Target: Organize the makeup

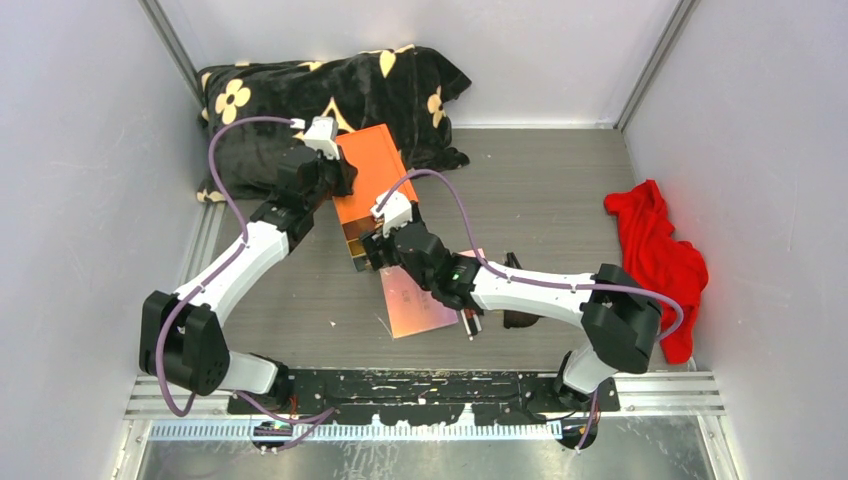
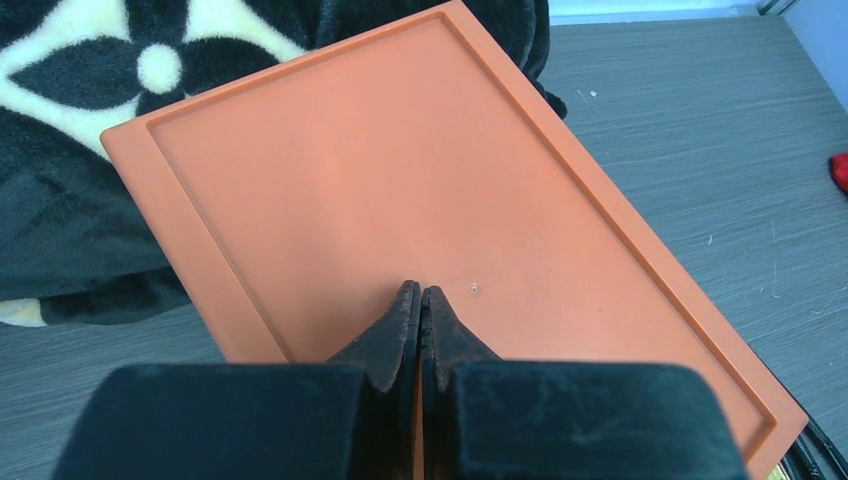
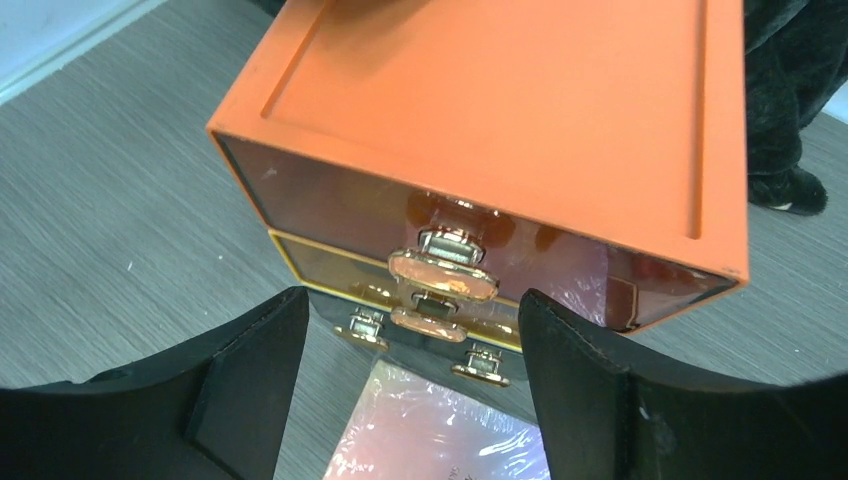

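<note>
An orange makeup box [image 1: 374,158] with clear-fronted drawers and metal knobs stands near the pillow. My left gripper is shut on nothing visible, its tips over the box top [image 2: 330,170]. My right gripper stands open in front of the drawers, with the upper knob [image 3: 443,272] and middle knob [image 3: 428,325] between its fingertips in its wrist view, apparently not gripped. A pink wrapped palette [image 1: 415,305] lies below the drawers; brushes [image 1: 470,325] and a dark item [image 1: 520,318] lie beside it, partly hidden by my right arm.
A black flowered pillow [image 1: 250,100] lies along the back. A red cloth [image 1: 655,260] lies at the right. The floor is clear at the left front and back right.
</note>
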